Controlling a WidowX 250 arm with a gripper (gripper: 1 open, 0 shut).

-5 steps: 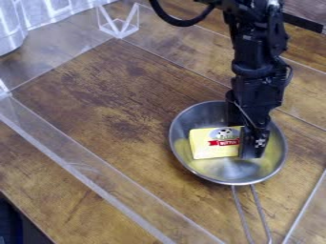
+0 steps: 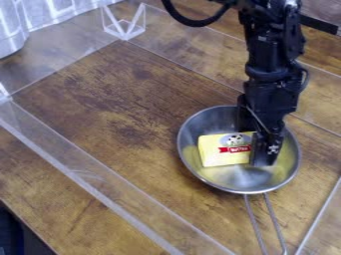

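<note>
A yellow butter box with a red label lies inside a metal pan, whose wire handle points toward the bottom edge. My black gripper reaches down into the right half of the pan, at the box's right end. It stands open; whether its fingers touch the box is hard to tell.
The wooden table is bare to the left of the pan. Clear strips run along the left and right. A small clear plastic object and a white cloth are at the back left.
</note>
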